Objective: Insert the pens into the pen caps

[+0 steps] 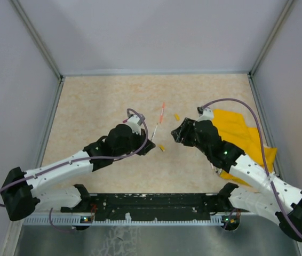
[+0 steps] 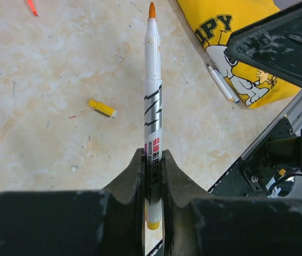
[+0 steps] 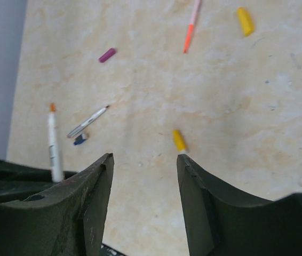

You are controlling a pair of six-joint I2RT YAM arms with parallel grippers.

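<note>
In the left wrist view an uncapped white marker with an orange tip (image 2: 152, 101) stands between the fingers of my left gripper, which is shut on its lower barrel. My right gripper is open and empty, apart from the marker and to its right. A yellow cap (image 2: 102, 108) lies on the table, also visible in the top view between the two grippers. A second yellow cap (image 3: 245, 21) and a red-tipped marker (image 3: 189, 33) lie farther back. At left in the right wrist view lies a purple cap (image 3: 107, 55).
A yellow cloth bag (image 1: 241, 133) covers the table's right side, with two thin pens (image 2: 223, 84) beside it. Another slim marker (image 3: 88, 120) and a dark blue cap (image 3: 80, 138) lie on the left. The back of the table (image 1: 108, 88) is clear.
</note>
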